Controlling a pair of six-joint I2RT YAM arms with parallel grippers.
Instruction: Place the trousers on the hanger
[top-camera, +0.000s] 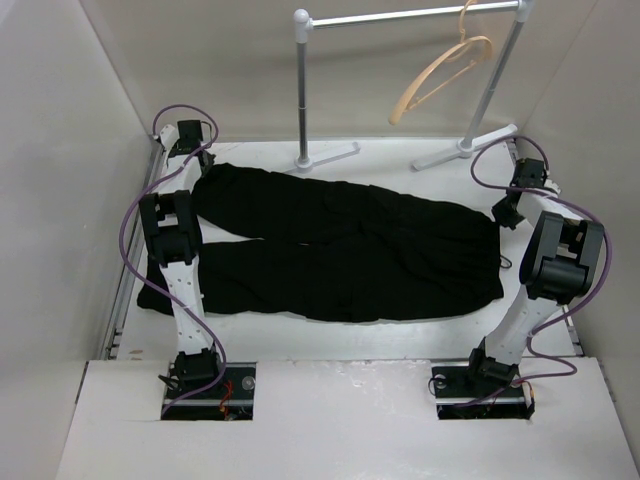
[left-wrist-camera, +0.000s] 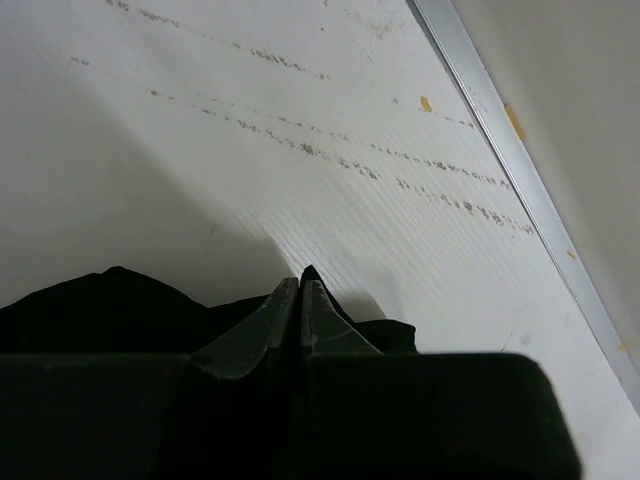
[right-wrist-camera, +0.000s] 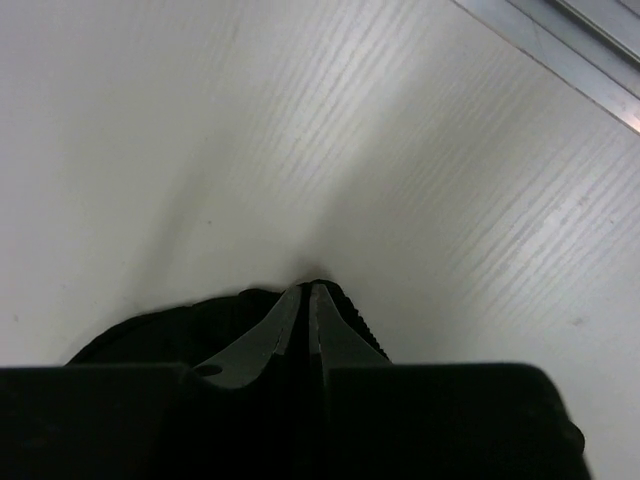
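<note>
Black trousers (top-camera: 370, 260) lie spread flat across the white board, legs to the left, waist to the right. My left gripper (top-camera: 208, 158) is at the top left corner of the upper leg; in the left wrist view its fingers (left-wrist-camera: 301, 310) are shut at the edge of the dark cloth (left-wrist-camera: 110, 310). My right gripper (top-camera: 500, 212) is at the waist's upper right corner, shut on the trousers' edge (right-wrist-camera: 150, 335) in the right wrist view. A wooden hanger (top-camera: 420, 85) hangs from the rail above, clear of the trousers.
A white clothes rail (top-camera: 410, 15) on two posts with feet (top-camera: 450, 153) stands at the back. Walls close in on both sides and behind. A narrow strip of bare board (top-camera: 350, 345) runs along the front.
</note>
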